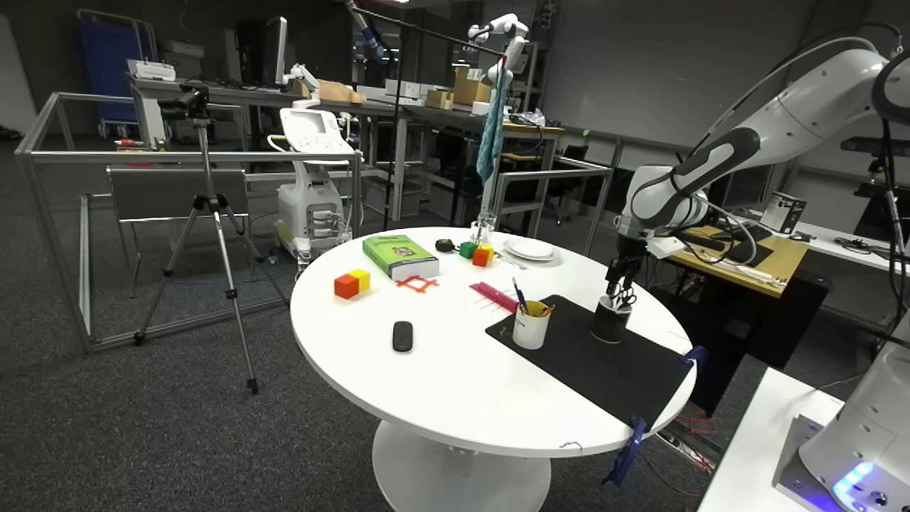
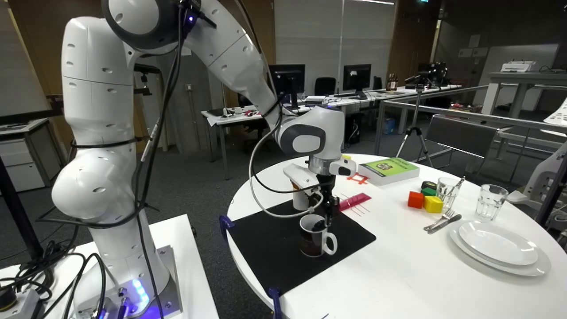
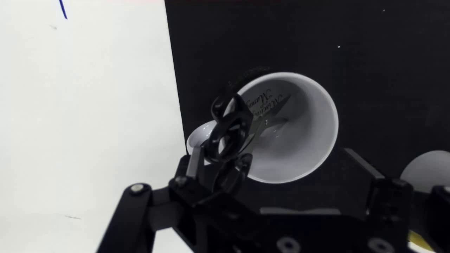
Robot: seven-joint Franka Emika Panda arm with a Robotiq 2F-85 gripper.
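Observation:
A black mug [image 1: 611, 323] with a white inside [image 3: 303, 139] stands upright on the black mat [image 1: 563, 358]; its white handle [image 2: 331, 243] shows in exterior view 2. Scissors lean inside it, blades down, and their black handles [image 3: 230, 135] stick out over the rim. My gripper is open directly above the mug, pointing down. In the wrist view, the left finger [image 3: 194, 162] appears close beside the scissors' handles, and the right finger [image 3: 365, 164] is out past the opposite rim. Whether the left finger touches the handles cannot be told.
A white cup with pens [image 1: 530, 328] stands on the mat near the mug. Farther off are a pink ruler [image 1: 493, 296], colored blocks [image 1: 482, 255], white plates [image 1: 529, 248], a green book [image 1: 401, 257] and a black mouse [image 1: 402, 336]. Blue clamps [image 1: 629, 451] hold the mat's edge.

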